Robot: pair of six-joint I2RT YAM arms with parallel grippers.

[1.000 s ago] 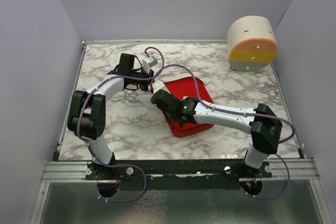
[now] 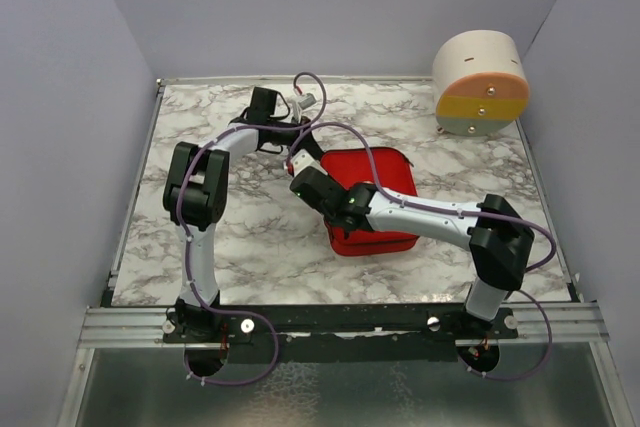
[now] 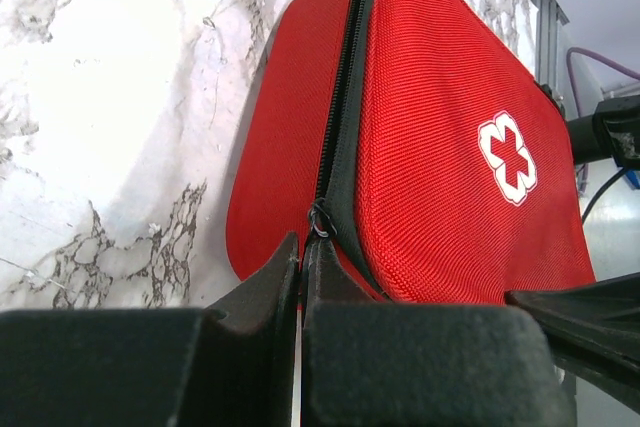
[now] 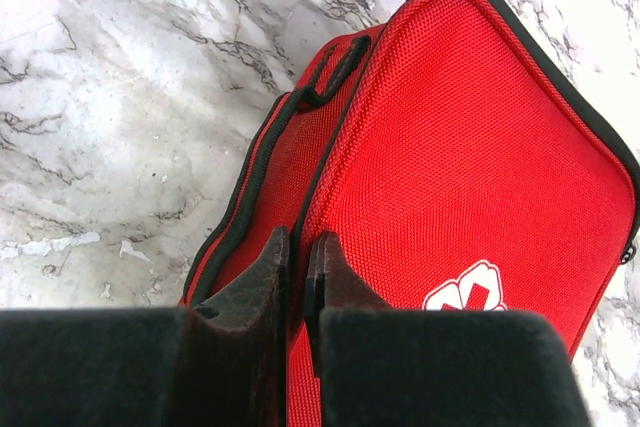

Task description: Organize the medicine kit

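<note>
The red zippered medicine bag [image 2: 375, 167] with a white cross emblem lies on the marble table, right of centre in the top view. My left gripper is shut at the bag's zipped edge by the metal zipper pull [image 3: 320, 219]; whether anything thin sits between its fingers is hidden. My right gripper is shut on the bag's red edge, along the black trim, with the top panel [image 4: 500, 157] stretching away to the right of it.
A white rounded cabinet [image 2: 480, 77] with orange and yellow fronts stands at the back right. The marble table [image 2: 470, 167] is clear at the left front and right; walls border the back and sides.
The bag has shifted slightly to the right. My left arm has moved back and right with it; my right arm has shifted slightly right.
</note>
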